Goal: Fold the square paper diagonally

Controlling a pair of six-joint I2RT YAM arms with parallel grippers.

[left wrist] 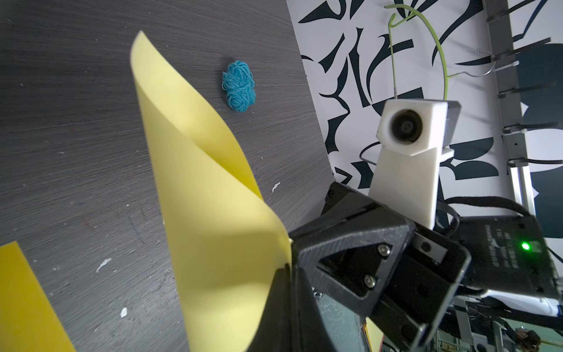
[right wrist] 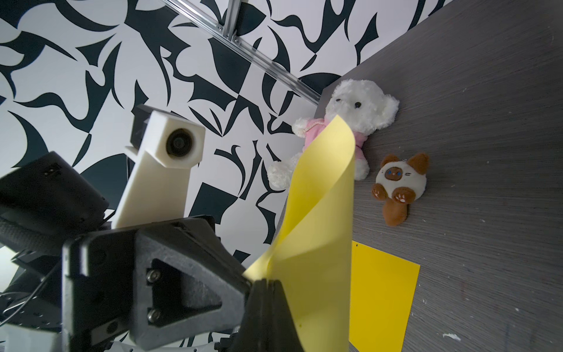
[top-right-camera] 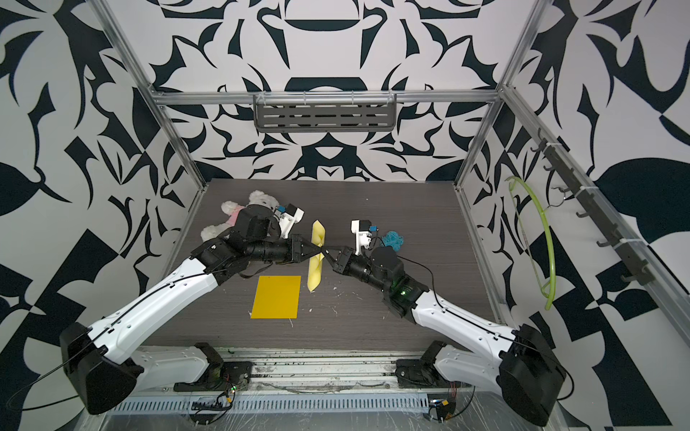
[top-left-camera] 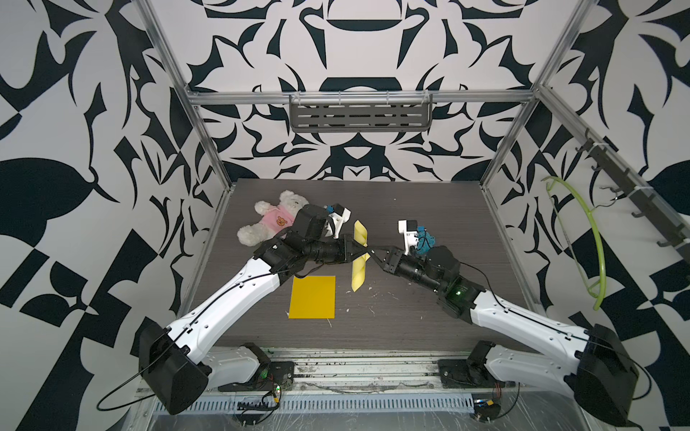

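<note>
A pale yellow paper [top-left-camera: 360, 276], curled over into a tall folded shape, is held in the air at mid-table between my left gripper [top-left-camera: 364, 251] and my right gripper [top-left-camera: 373, 251], whose tips nearly meet. Both grippers are shut on the paper's edges; in the wrist views the sheet [left wrist: 205, 223] rises curved beside the fingers, hiding part of their tips. A flat deeper-yellow square sheet [top-left-camera: 312, 296] lies on the table below and left of the held paper.
A white teddy [right wrist: 360, 102] and small brown-and-white plush [right wrist: 404, 184] sit at the left. A blue bundle [left wrist: 238, 86] lies right. The back centre of the table [top-left-camera: 388, 201] is clear.
</note>
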